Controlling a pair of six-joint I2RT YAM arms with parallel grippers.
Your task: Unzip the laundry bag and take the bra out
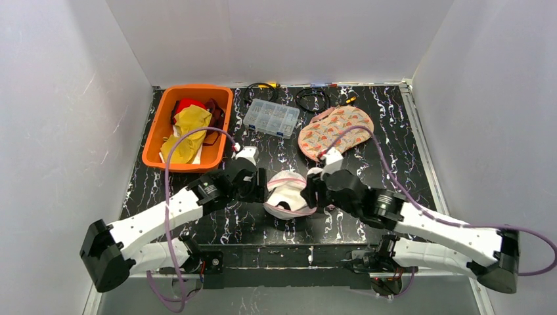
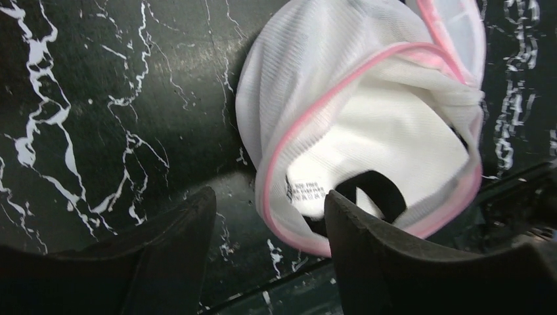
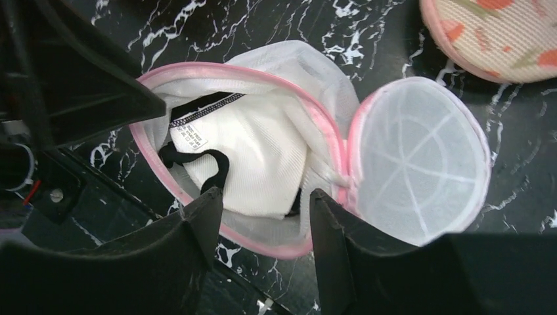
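The white mesh laundry bag [image 1: 286,178] with pink trim lies unzipped on the table between my two arms. Its round lid [image 3: 420,157] is folded out to the right in the right wrist view. Inside the bag sits the white bra [image 3: 256,157], with black straps and a printed label showing. Over the bag's left edge my left gripper stands open, nothing between its fingers; the pink rim passes close by its right finger. My right gripper is over the bag's opening with its fingers apart and nothing held.
An orange bin [image 1: 150,141] with clothes stands at the back left. Behind the bag are a clear compartment box [image 1: 271,118], cables [image 1: 312,100] and a patterned pouch [image 1: 336,133]. Bare table lies to the right.
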